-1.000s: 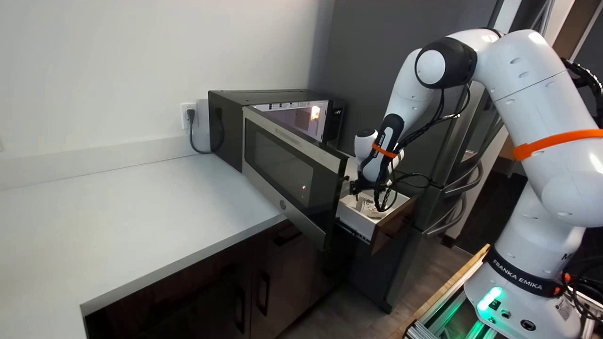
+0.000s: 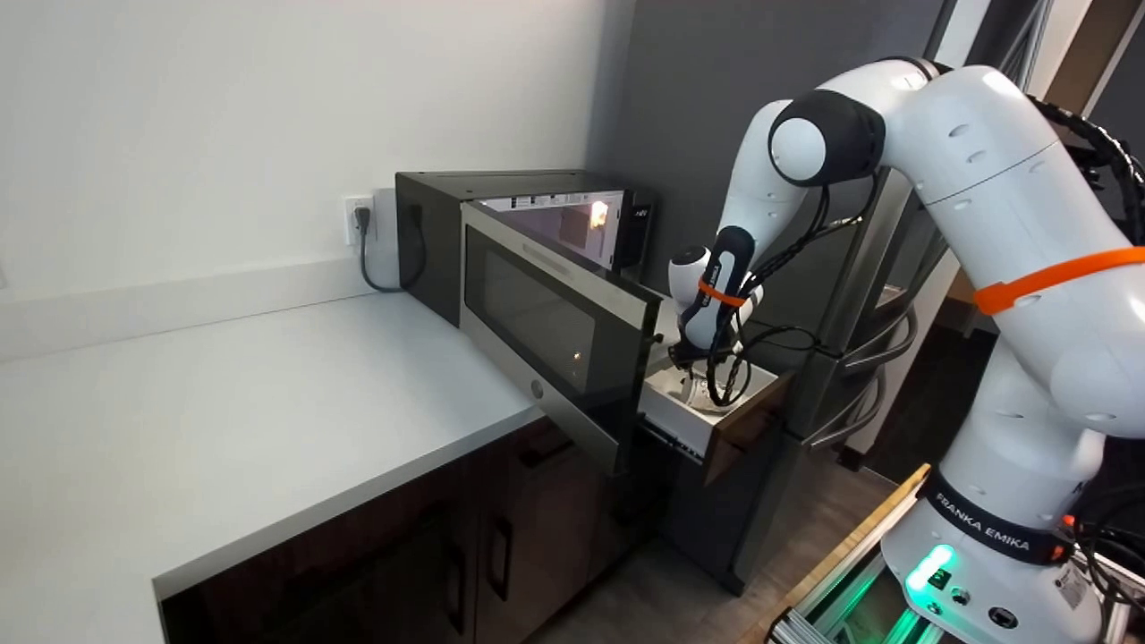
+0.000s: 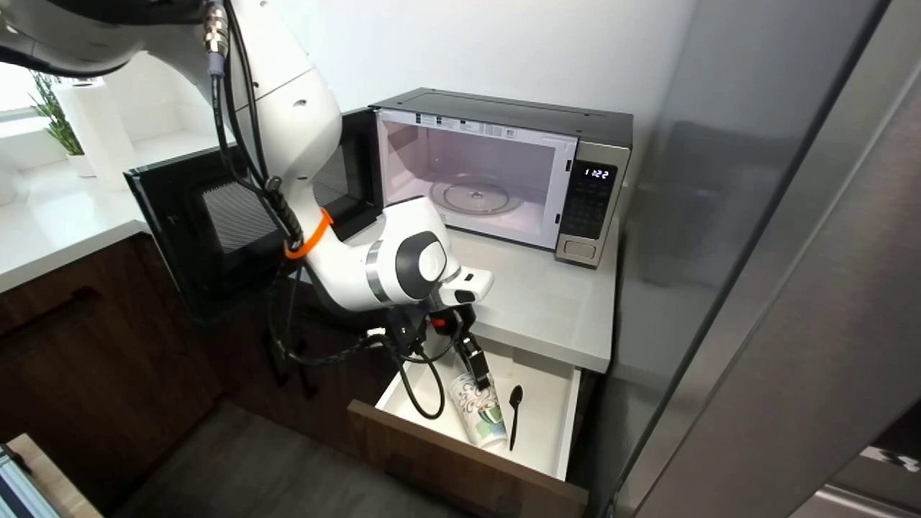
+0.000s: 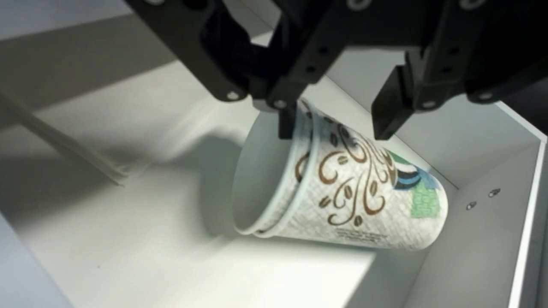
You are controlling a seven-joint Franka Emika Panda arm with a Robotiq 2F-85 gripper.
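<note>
Two nested paper cups point(image 4: 354, 190) with brown swirl patterns lie on their side in the open drawer point(image 3: 565, 423). In the wrist view their mouth faces left and the base points right. My gripper is partly open over the mouth end. One finger point(image 4: 286, 120) overlaps the upper rim, while the other finger point(image 4: 390, 113) stands apart beyond the outer wall; contact is not clear. From the second exterior view, the cups point(image 3: 479, 414) lie just below the gripper point(image 3: 477, 373). The first exterior view mostly hides the fingers behind the hand and cables.
Right of the cups lies a black spoon point(image 3: 515, 406). The microwave point(image 3: 509, 112) stands open above, its glass turntable point(image 3: 470, 197) bare; its door point(image 2: 558, 311) swings out beside the arm. Drawer walls surround the hand, and a fridge point(image 3: 777, 259) borders the right.
My arm has moved slightly left and down in the first exterior view, bringing the hand lower over the cups in the drawer. The drawer and microwave door stay as they were.
</note>
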